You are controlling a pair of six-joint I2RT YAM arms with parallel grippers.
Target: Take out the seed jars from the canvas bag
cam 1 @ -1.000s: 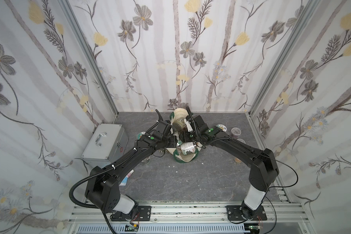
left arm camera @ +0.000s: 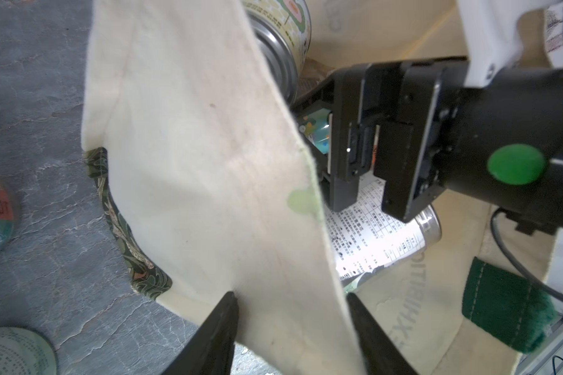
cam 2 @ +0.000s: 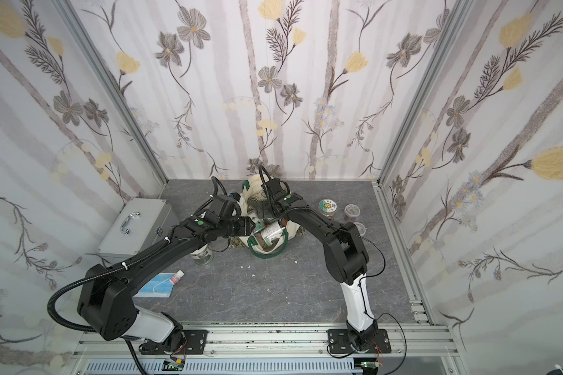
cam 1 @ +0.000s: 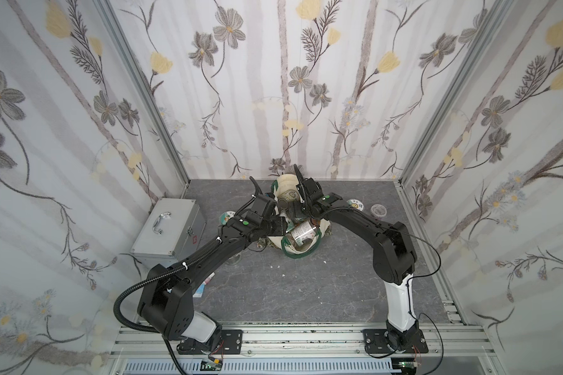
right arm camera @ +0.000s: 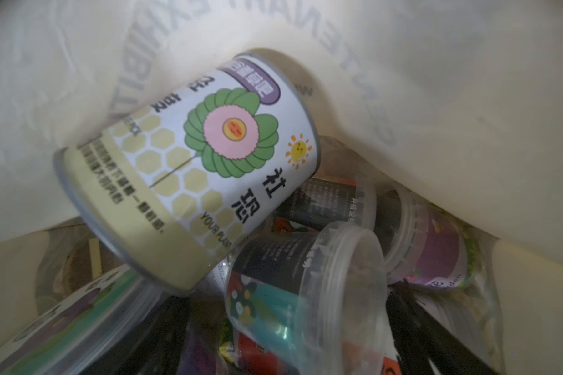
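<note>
The cream canvas bag (cam 1: 292, 182) stands mid-table, holding several jars and cans: a flower-label can (right arm camera: 225, 156), a clear-lidded jar (right arm camera: 269, 293), a purple-label jar (right arm camera: 438, 243) and a white-label can (left arm camera: 375, 231). In the left wrist view, my left gripper straddles the bag's near wall, its fingers part open around the cloth; whether they grip it is unclear. My right gripper is inside the bag, open, with the clear-lidded jar between or just beyond its fingers.
A metal case (cam 1: 162, 231) sits at the left, a blue mask packet (cam 2: 153, 287) at the front left. Jars stand beside the bag, including clear containers (cam 2: 352, 211) on the right. The front middle table is mostly clear.
My right arm has swung leftward at its elbow and shifted deeper over the bag. My left arm has barely moved.
</note>
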